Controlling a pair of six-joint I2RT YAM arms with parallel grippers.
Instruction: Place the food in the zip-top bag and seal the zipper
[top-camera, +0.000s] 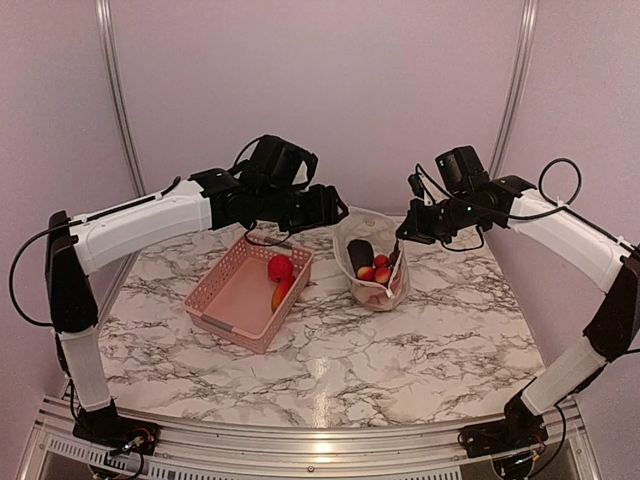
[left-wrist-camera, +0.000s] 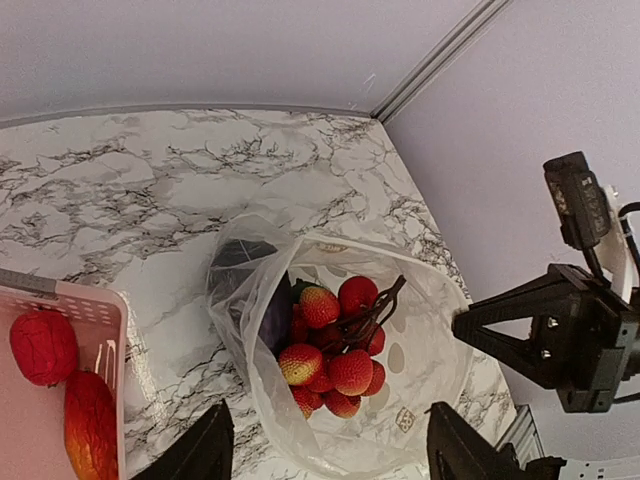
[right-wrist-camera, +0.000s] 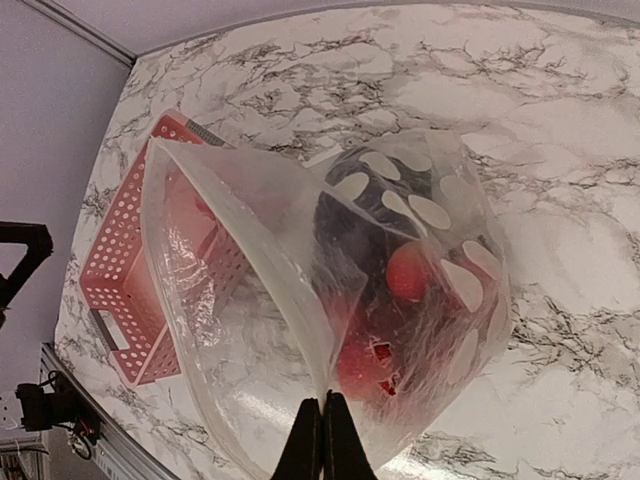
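The clear zip bag (top-camera: 365, 295) stands open right of the pink basket, holding red round fruits (left-wrist-camera: 350, 372), a dark purple item (top-camera: 360, 254) and some stems. My right gripper (top-camera: 410, 232) is shut on the bag's top edge, seen at the fingertips (right-wrist-camera: 332, 410) in the right wrist view. My left gripper (top-camera: 330, 208) is open above the bag's left side, with nothing between its fingers. In the pink basket (top-camera: 230, 285) lie a red round vegetable (left-wrist-camera: 42, 346) and an orange-red long one (left-wrist-camera: 88, 425).
The marble table (top-camera: 420, 360) is clear in front and at the right. Walls and metal rails enclose the back and sides.
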